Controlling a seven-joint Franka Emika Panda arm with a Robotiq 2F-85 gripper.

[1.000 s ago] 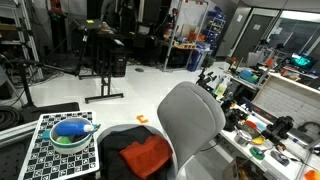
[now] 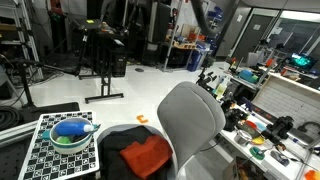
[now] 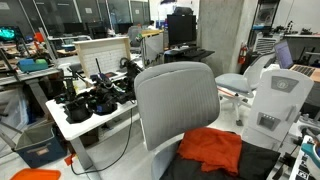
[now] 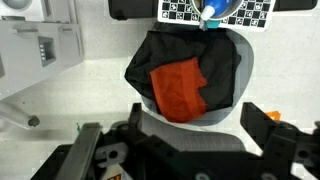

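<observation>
My gripper stands open in the wrist view, its dark fingers wide apart with nothing between them. Beyond them, a red cloth (image 4: pixel 178 92) lies on a black cloth (image 4: pixel 222 72) spread over the grey chair seat (image 4: pixel 243 68). At that view's top edge, a bowl (image 4: pixel 232 14) holding a blue object (image 4: pixel 210 9) rests on a checkered board (image 4: pixel 262 12). From the side, the bowl (image 2: pixel 70 146) is on the board (image 2: pixel 38 160), left of the chair. Dark gripper parts (image 2: pixel 204 18) hang high at the top of exterior view 1, well above the chair.
The grey chair back (image 2: pixel 190 117) rises beside the red cloth. A cluttered white table (image 3: pixel 100 120) stands behind it. White equipment (image 4: pixel 38 45) is at the wrist view's left edge. Small orange pieces (image 2: pixel 141 119) lie on the open floor.
Dark gripper parts have come into exterior view 1 from the top edge. The cloths, chair, bowl and board look unmoved.
</observation>
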